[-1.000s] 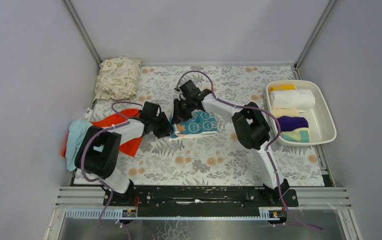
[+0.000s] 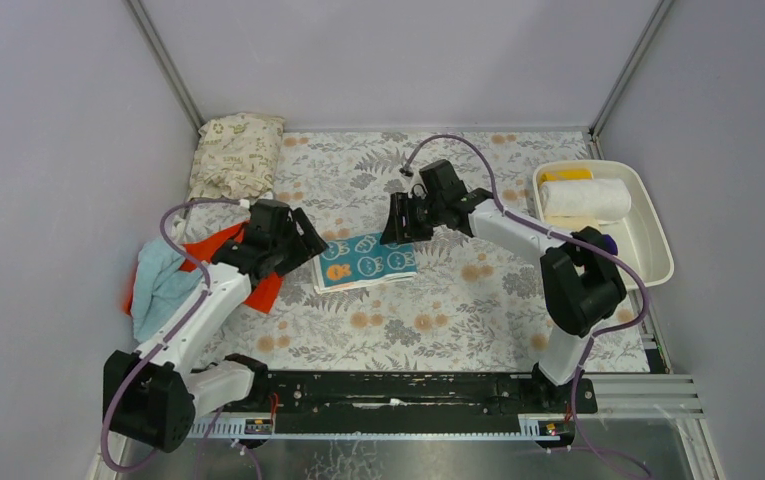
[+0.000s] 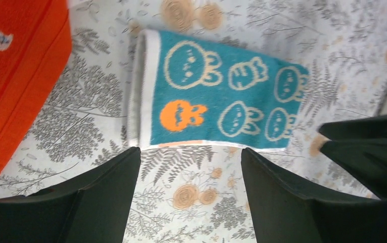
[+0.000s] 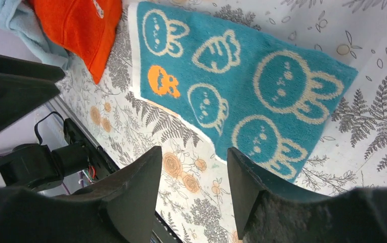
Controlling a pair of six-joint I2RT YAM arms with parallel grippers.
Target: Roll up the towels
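Observation:
A teal towel (image 2: 360, 268) with white and orange figures lies folded flat in a rectangle mid-table. In the left wrist view the towel (image 3: 221, 96) shows whole, its white-edged end at the left. Left of it in the top view, my left gripper (image 2: 319, 249) hangs open with nothing between its fingers. Over the towel's right part is my right gripper (image 2: 387, 240); in its own wrist view the fingers (image 4: 135, 195) stand apart near the towel's front edge, with no cloth gripped. Orange (image 2: 263, 292) and light blue (image 2: 160, 285) towels lie loosely at the left, partly behind the left arm.
A white bin (image 2: 661, 245) at the right holds several rolled towels, including a white roll (image 2: 598, 199); the right arm hides part of it. A patterned cloth pile (image 2: 236, 155) sits at the back left. Bare table lies in front of the teal towel.
The teal towel has shifted left and its left end now lies flat and uncovered. My left gripper has drawn back left, and my right gripper has moved right across the towel.

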